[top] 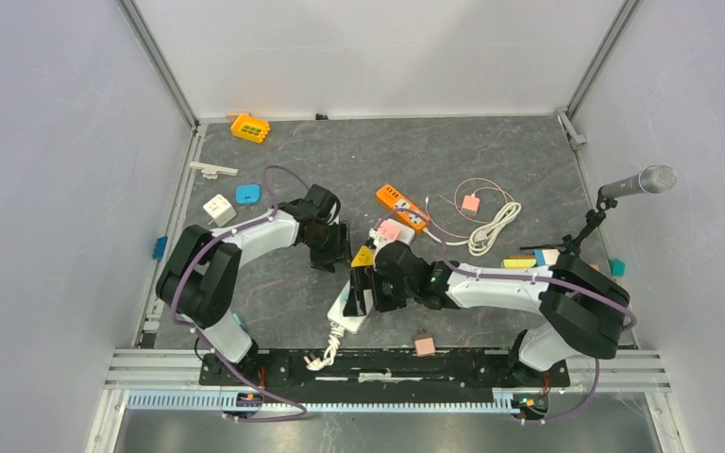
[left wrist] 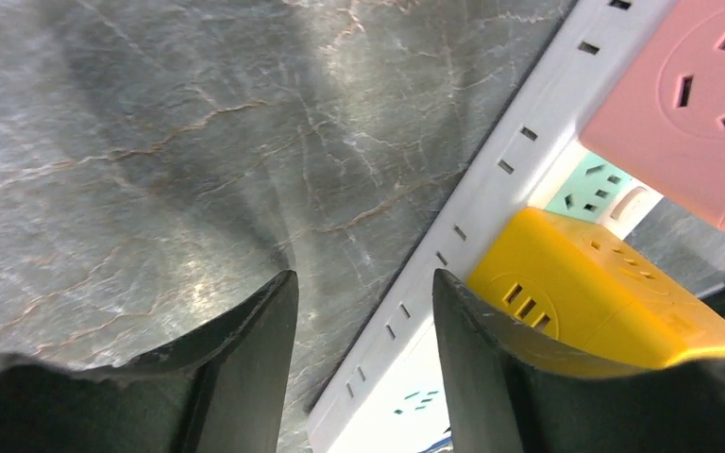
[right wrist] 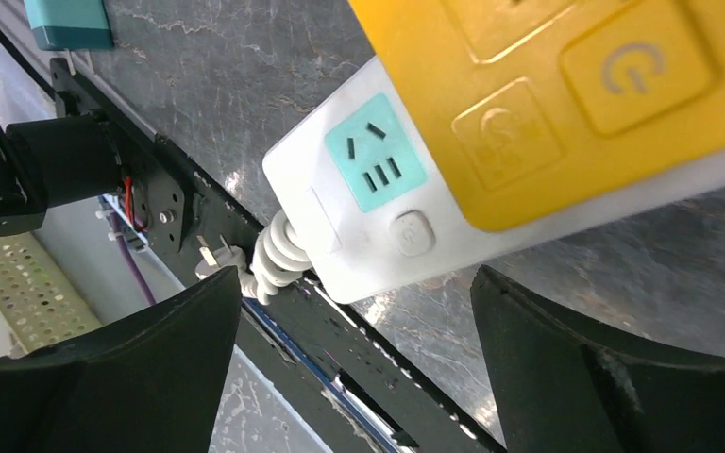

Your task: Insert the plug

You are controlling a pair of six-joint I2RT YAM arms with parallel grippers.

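A white power strip (top: 350,303) lies slanted between my arms, its coiled cord (top: 335,342) and plug toward the front edge. Plugged in along it are a yellow adapter (left wrist: 604,293) and a pink adapter (left wrist: 689,113). My left gripper is part open; bare table shows between its fingertips, and its right finger (left wrist: 458,330) overlaps the strip's side. Wide open, my right gripper stands over the strip's cord end with nothing held. In the right wrist view a teal socket (right wrist: 376,154) shows bare beside the yellow adapter, and the plug (right wrist: 219,257) hangs by the black rail.
An orange power strip (top: 403,208) with a white cable lies behind. A pink block (top: 424,345) sits near the front edge. At left are a white cube (top: 218,209) and a blue piece (top: 247,193). The back middle is clear.
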